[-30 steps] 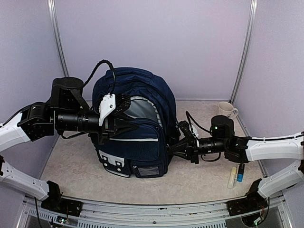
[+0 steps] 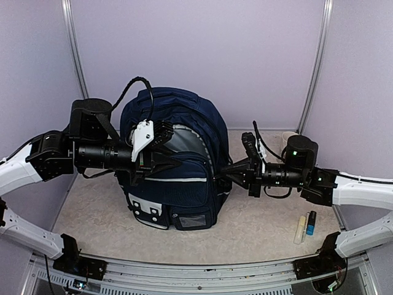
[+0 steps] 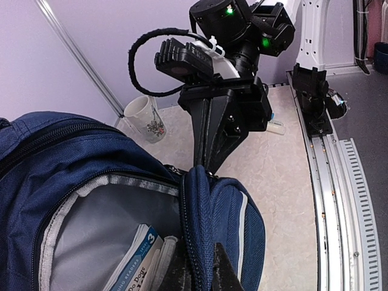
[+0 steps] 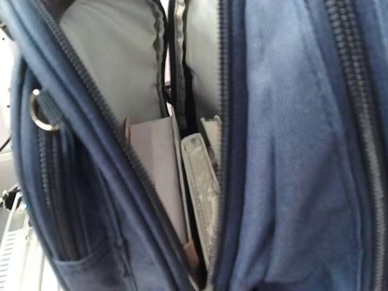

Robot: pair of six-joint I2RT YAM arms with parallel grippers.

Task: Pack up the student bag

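Note:
The dark blue backpack (image 2: 178,184) stands upright with its main compartment unzipped partway. My left gripper is shut on the backpack's front panel edge, pinching the blue fabric along the zipper. At the backpack's right side, my right gripper (image 2: 221,174) is shut with its fingertips against the zipper seam. Whether a zipper pull is between them is hidden. Inside the opening are a book labelled Level 3 and, in the right wrist view, a pale book (image 4: 159,157) beside a patterned one (image 4: 202,176).
A white mug (image 3: 145,118) stands at the back right, mostly behind the right arm in the top view. A pale yellow marker (image 2: 300,229) and a blue-and-black marker (image 2: 311,222) lie front right. The table in front of the bag is clear.
My right gripper has risen along the backpack's right side, and its arm now covers most of the mug. The left gripper and the bag have hardly moved.

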